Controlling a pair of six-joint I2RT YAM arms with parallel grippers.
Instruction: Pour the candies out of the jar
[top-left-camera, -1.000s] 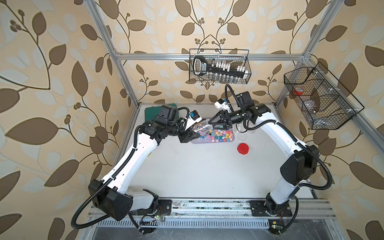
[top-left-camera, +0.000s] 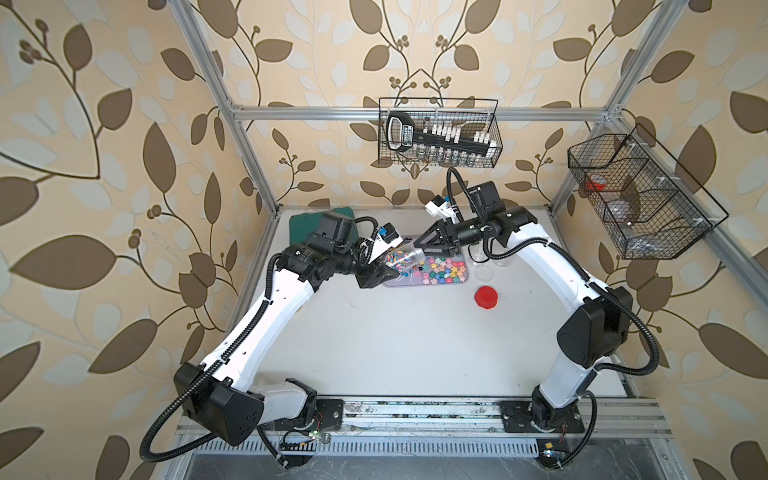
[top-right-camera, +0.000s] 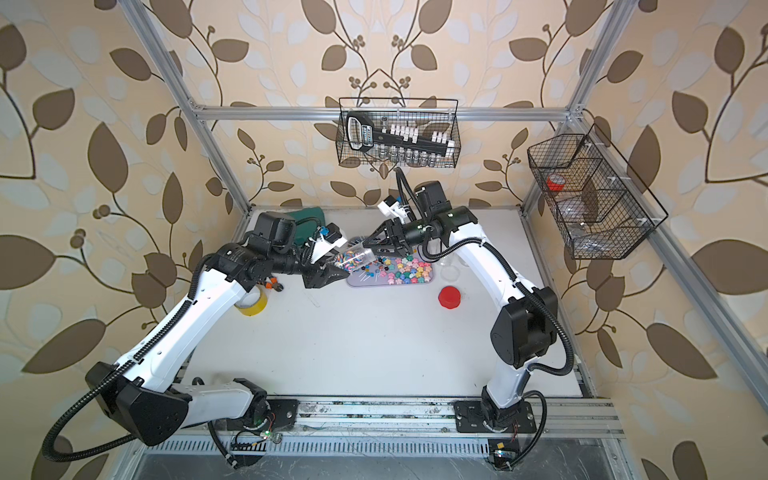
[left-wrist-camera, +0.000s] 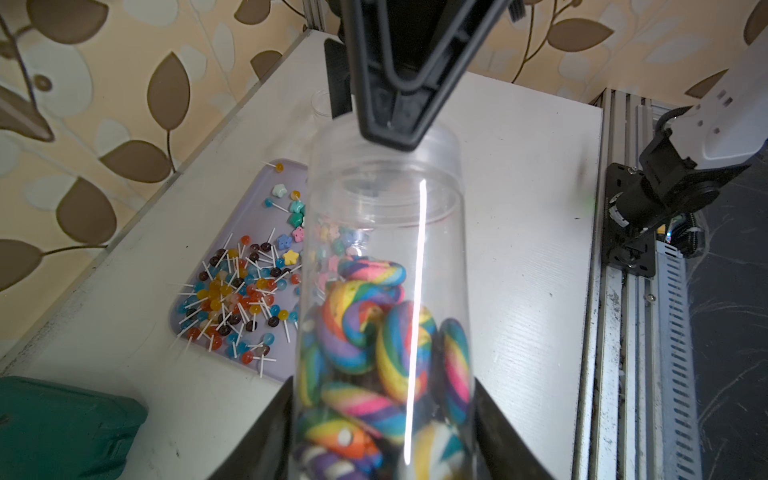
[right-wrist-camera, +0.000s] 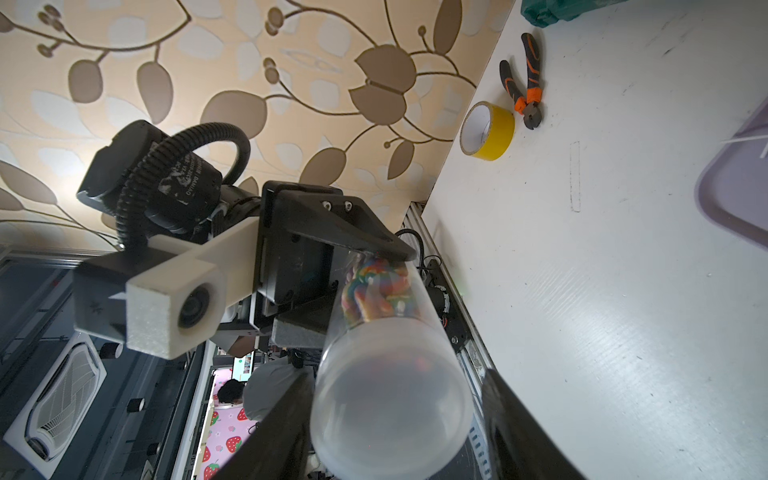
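A clear jar (left-wrist-camera: 382, 352) of rainbow-swirl candies is held tilted in the air above the tray, my left gripper shut on its body. The jar's whitish capped end (right-wrist-camera: 392, 400) faces my right gripper. That gripper's fingers stand part open on either side of the cap, a gap showing beside the right finger (right-wrist-camera: 512, 424). Whether the other finger touches the cap, I cannot tell. Below lies a lilac tray (left-wrist-camera: 185, 300), with lollipops (left-wrist-camera: 240, 296) heaped at one end and star-shaped candies (top-left-camera: 448, 272) at the other.
Right of the tray lie a red lid (top-left-camera: 485, 297) and a clear round container (top-left-camera: 484, 273). A green case (top-left-camera: 300, 228) sits back left. Yellow tape (right-wrist-camera: 497, 132) and pliers (right-wrist-camera: 528, 88) lie at the left side. The table's front half is clear.
My right gripper has shifted slightly left, closer in around the jar's capped end. The left arm and the jar have barely moved.
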